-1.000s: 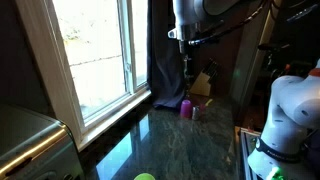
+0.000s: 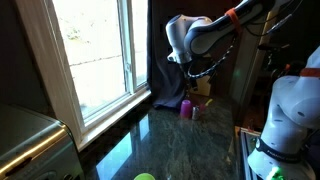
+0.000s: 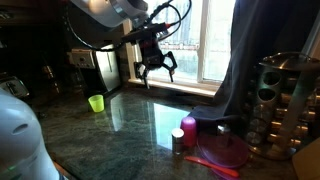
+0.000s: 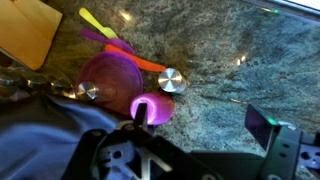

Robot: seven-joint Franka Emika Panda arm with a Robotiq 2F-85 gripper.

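My gripper (image 3: 156, 72) hangs in the air above the counter, open and with nothing between its fingers. In the wrist view a pink cup (image 4: 152, 108) stands below, toward the left finger, beside a silver-topped shaker (image 4: 172, 80). The second exterior view shows the pink cup (image 3: 189, 128) right behind the shaker (image 3: 177, 140), both well below the fingers. A purple bowl (image 4: 110, 84) lies next to them, with an orange-handled utensil (image 4: 146, 65) across its edge. At the other end of the counter stands a lime-green cup (image 3: 96, 103).
A wooden board (image 4: 25, 30) and a yellow-handled utensil (image 4: 97, 24) lie beyond the bowl. Dark cloth (image 3: 240, 65) hangs behind, by the window. A spice rack (image 3: 268, 95) stands at the right. The counter's middle (image 3: 125, 135) is clear.
Between about a second ago and now, the arm has come down. The cup, shaker and green cup have not moved.
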